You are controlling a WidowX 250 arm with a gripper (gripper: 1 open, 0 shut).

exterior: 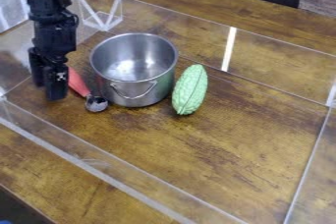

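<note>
My black gripper (50, 83) is low at the left, its fingers down at the table beside a red-handled utensil (77, 83) with a metal head (96, 103). Whether the fingers are open or closed on anything is hard to tell. A steel pot (134, 56) with a wire handle stands just right of the utensil, and a pale green bitter melon, perhaps a toy (191, 89), lies right of the pot.
The wooden table (237, 149) is bare across the front and right. Clear panel edges border the work area, and a white tape strip (230, 48) is at the back.
</note>
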